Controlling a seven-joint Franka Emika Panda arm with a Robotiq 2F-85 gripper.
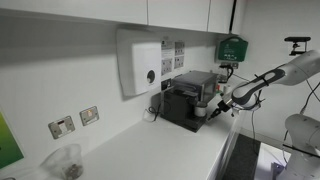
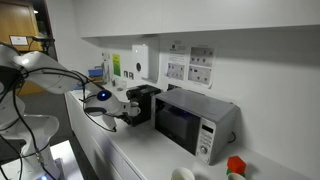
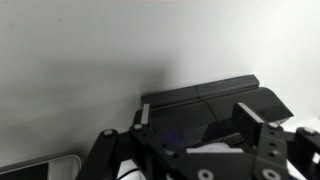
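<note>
My gripper is open in the wrist view, its two dark fingers well apart with nothing held between them. Beyond them lies a black slatted panel, apparently part of the dark machine. Exterior view 1 has the gripper just to the right of that black coffee machine, close to its front and low over the counter. A pale cup-like thing shows at the machine's front. In exterior view 2 the arm reaches in from the left towards the machine; its fingertips are hard to make out there.
A microwave stands beside the machine against the wall. White cups and a red object are at the counter's near right end. The counter left of the machine is clear up to a clear bowl.
</note>
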